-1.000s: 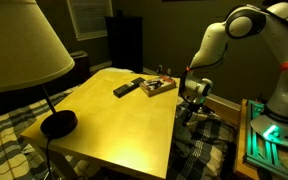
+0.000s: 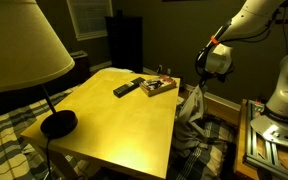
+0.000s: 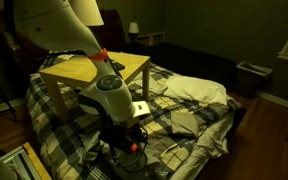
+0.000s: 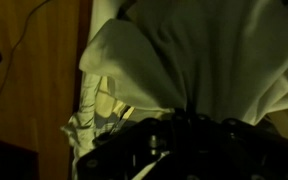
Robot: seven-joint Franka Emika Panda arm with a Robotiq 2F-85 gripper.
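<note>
A pale grey cloth (image 2: 193, 106) rises in a peak off the bed, beside the right edge of the wooden table. At that peak is my gripper (image 2: 200, 83), raised over the bed's far edge. Seen from the wrist, the cloth (image 4: 134, 60) gathers into folds running to the gripper, which is shut on it. Its fingertips are dark and hard to make out there. In the second exterior view the arm's white wrist hides most of what lies beneath it.
On the table (image 2: 114, 115) are a wooden box (image 2: 158, 87), a black remote (image 2: 123, 90) and a lamp base (image 2: 59, 123). A plaid blanket (image 3: 59, 100) covers the bed. Bare wooden floor (image 4: 39, 95) shows beyond the bed's edge.
My gripper has risen from low over the bed and moved to the right in exterior view 1. The grey cloth, flatter before, now stretches upward with it.
</note>
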